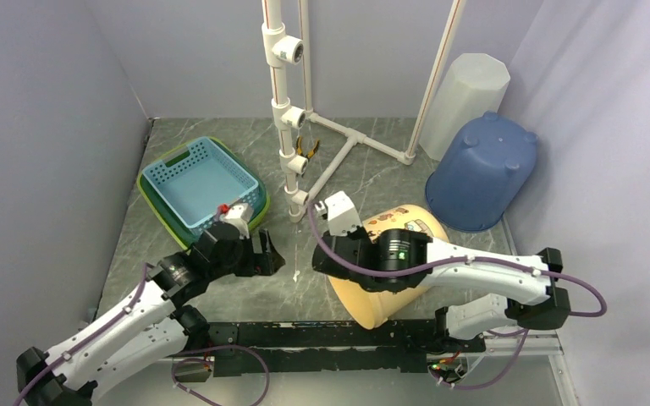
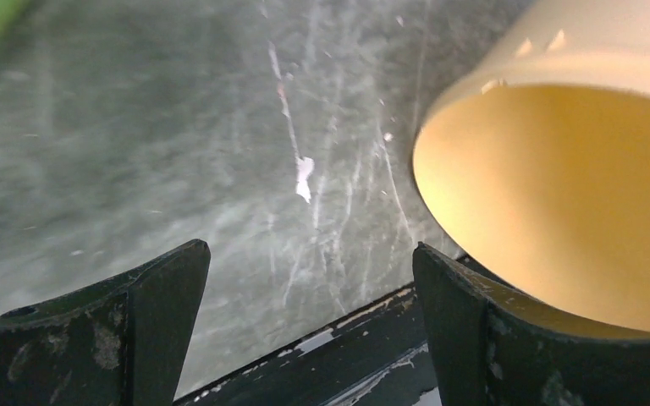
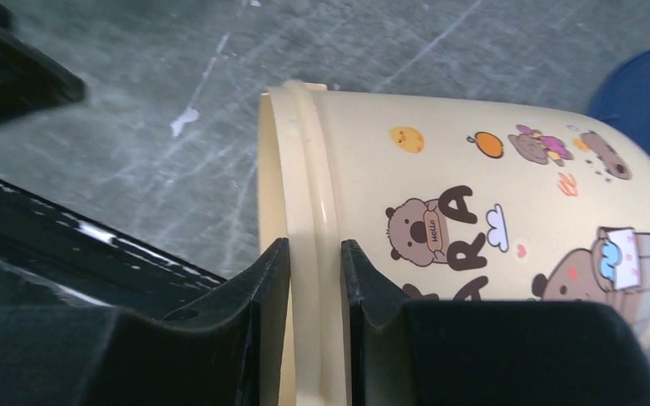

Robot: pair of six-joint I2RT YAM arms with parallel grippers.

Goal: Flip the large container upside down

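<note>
The large cream container (image 1: 371, 309) with cartoon stickers lies on its side at the front right, partly hidden under my right arm in the top view. In the right wrist view its rim (image 3: 305, 186) runs between the fingers of my right gripper, which are close on both sides of it. My left gripper (image 1: 267, 258) stands open just left of the container; in the left wrist view the container's hollow mouth (image 2: 542, 186) faces it from the right, with nothing between the fingers.
A blue bin (image 1: 482, 178) and a white bucket (image 1: 465, 85) stand at the back right. Stacked baskets (image 1: 195, 186) sit at the left. A white pipe frame (image 1: 347, 135) occupies the back middle, with pliers beside it.
</note>
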